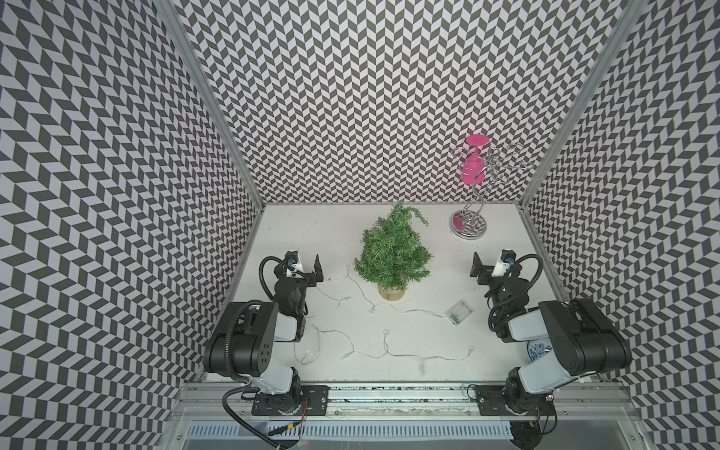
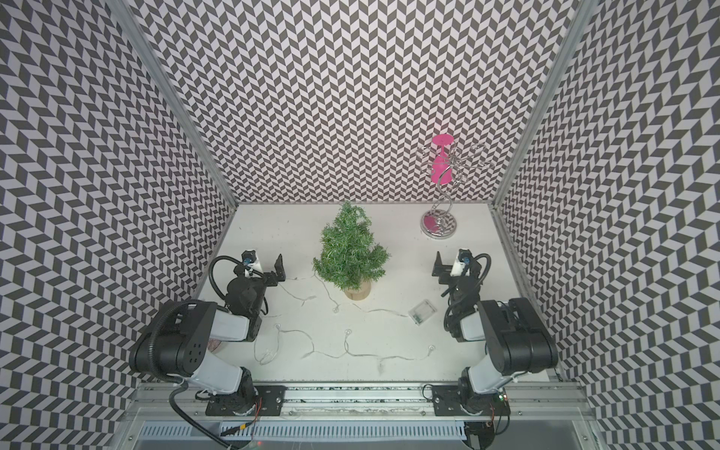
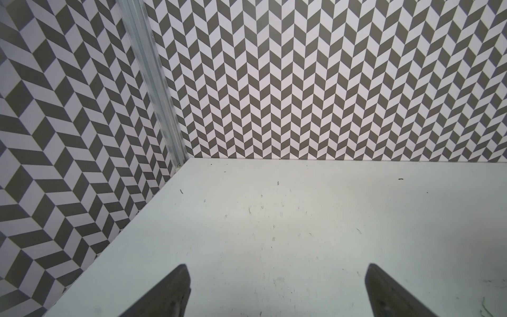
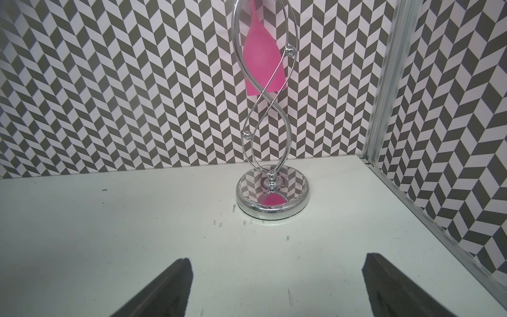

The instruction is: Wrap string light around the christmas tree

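Note:
A small green Christmas tree (image 1: 393, 247) with a tan base (image 1: 391, 293) stands upright mid-table. The thin string light (image 1: 367, 354) lies loose on the white surface, winding in front of the tree and off to its left. Its clear battery box (image 1: 459, 312) rests front right of the tree. My left gripper is open and empty, left of the tree and apart from it. On the other side, my right gripper also stands open with nothing between its fingers. Neither touches the string. The tree's back side is hidden.
A chrome spiral stand (image 4: 272, 195) with a pink wine glass hanging upside down (image 4: 263, 60) stands at the back right. Patterned walls close the left, right and back. A bluish object (image 1: 538, 349) sits partly under the right arm. The back left of the table is clear.

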